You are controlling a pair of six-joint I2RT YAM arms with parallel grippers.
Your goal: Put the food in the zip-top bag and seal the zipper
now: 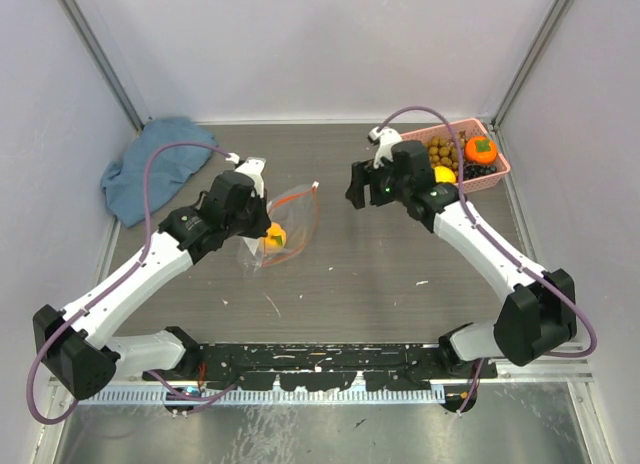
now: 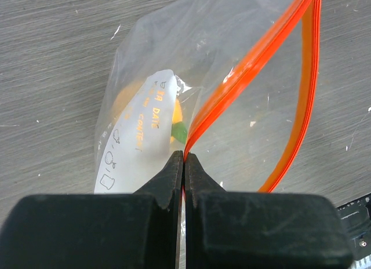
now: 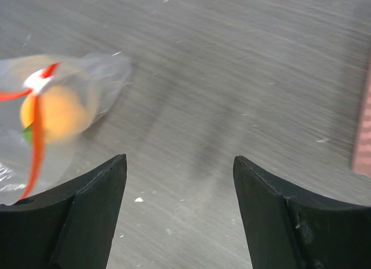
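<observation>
A clear zip top bag (image 1: 302,212) with an orange zipper edge (image 2: 245,68) stands on the table with its mouth gaping. Inside it lies one yellow-orange food piece (image 1: 274,235) with a green patch, partly behind a printed white label (image 2: 139,133) in the left wrist view. My left gripper is shut on the bag's edge at one end of the zipper. To the right of the bag, apart from it, my right gripper stands open over bare table, nothing between its fingers.
At the back right is a pink basket (image 1: 500,174) holding an orange pepper (image 1: 481,149), a yellow fruit (image 1: 444,175) and brown and dark clusters. A blue cloth (image 1: 155,174) lies back left. The table front and centre are clear.
</observation>
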